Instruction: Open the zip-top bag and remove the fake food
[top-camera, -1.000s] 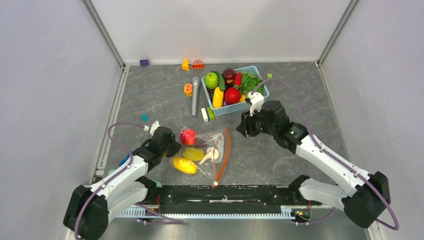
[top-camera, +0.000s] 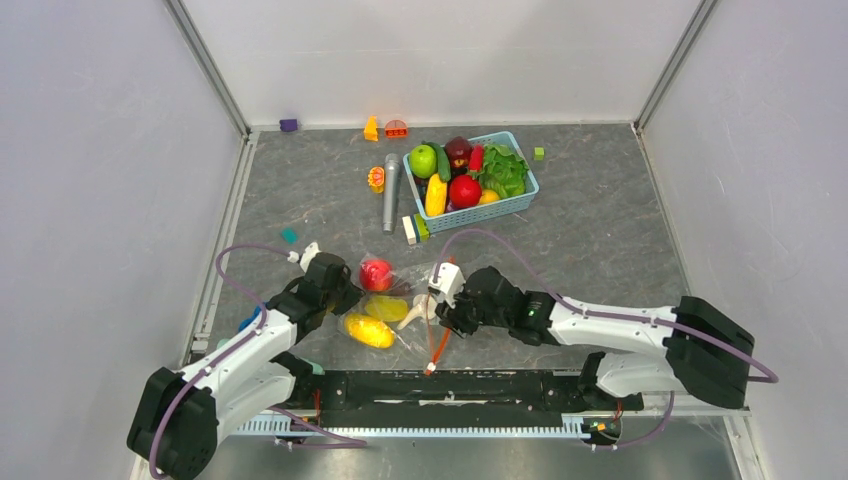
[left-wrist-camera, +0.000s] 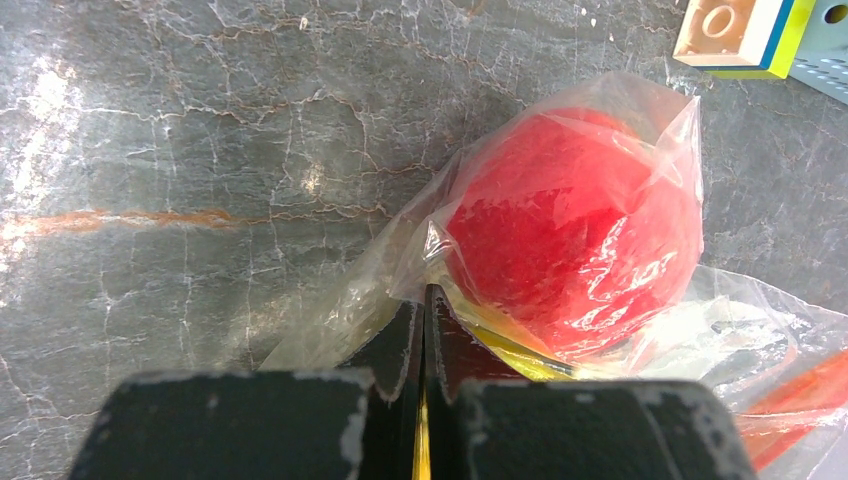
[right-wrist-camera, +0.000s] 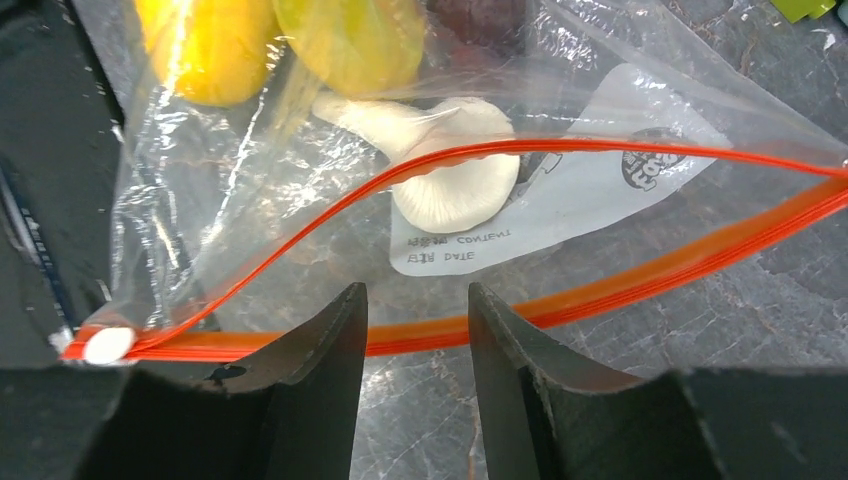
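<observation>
The clear zip bag (right-wrist-camera: 250, 200) with an orange zip lies on the table, holding red fake food (left-wrist-camera: 575, 230), yellow corn (top-camera: 368, 330), another yellow piece (top-camera: 386, 308) and a white mushroom (right-wrist-camera: 455, 190). My left gripper is shut at the bag's far-left edge, below the red piece; whether film is pinched is unclear. My right gripper is over the orange zip strip (right-wrist-camera: 660, 280), its fingertips a short way apart with the strip showing between them; whether it grips the strip is unclear.
A blue basket (top-camera: 480, 215) of fake produce stands behind, with a grey cylinder (top-camera: 390, 195) and blocks (top-camera: 415, 229) beside it. The table is clear to the right of the basket; the black front rail (top-camera: 360, 390) borders the near edge.
My right gripper has come down and left from near the basket to the bag's zip edge. The left arm has stayed put.
</observation>
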